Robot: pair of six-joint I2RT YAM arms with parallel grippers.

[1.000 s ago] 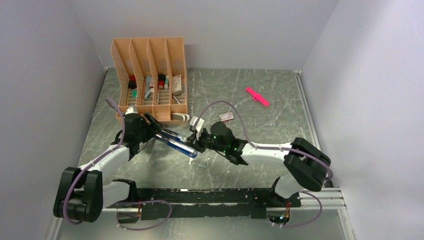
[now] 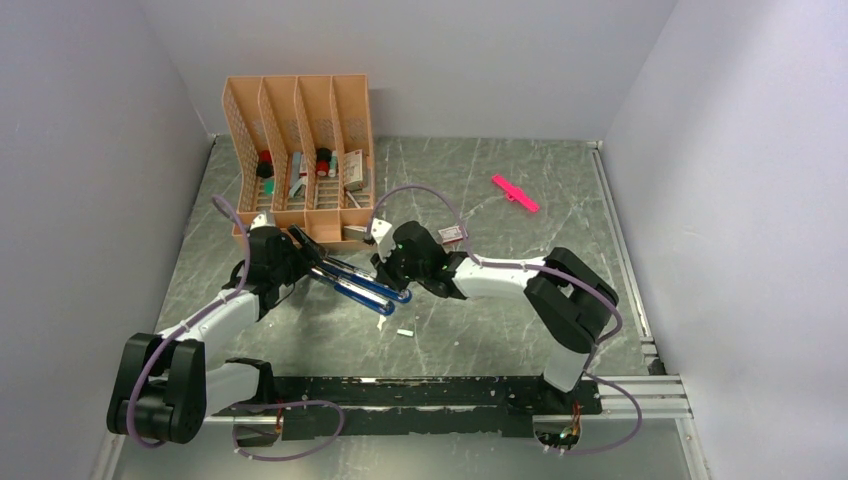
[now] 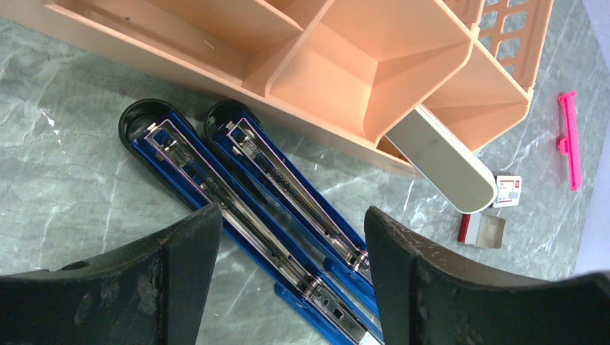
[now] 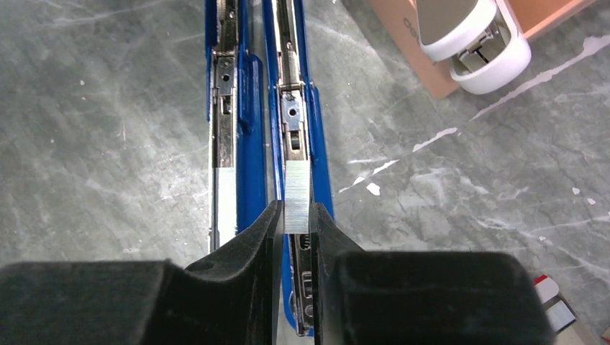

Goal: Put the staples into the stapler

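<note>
Two opened blue staplers, the front one (image 2: 352,290) and the rear one (image 3: 288,180), lie side by side with their metal channels bare. My right gripper is shut on a silvery staple strip (image 4: 297,190), which lines up over the rear stapler's channel in the right wrist view. Whether the strip touches the channel floor cannot be told. Another pale strip (image 4: 226,201) lies in the front stapler's channel. Above the black ends of the staplers, my left gripper is open, its fingers spread wide, apparently holding nothing.
A peach organizer (image 2: 300,222) stands close behind the staplers, with a white-and-grey object (image 3: 449,165) jutting from its front. Small staple boxes (image 3: 482,228) lie beyond. A pink piece (image 2: 515,193) rests far right, and a little pale block (image 2: 405,333) sits in front.
My right arm has shifted left, bringing its gripper over the rear stapler and uncovering that stapler's right end. The left arm looks still.
</note>
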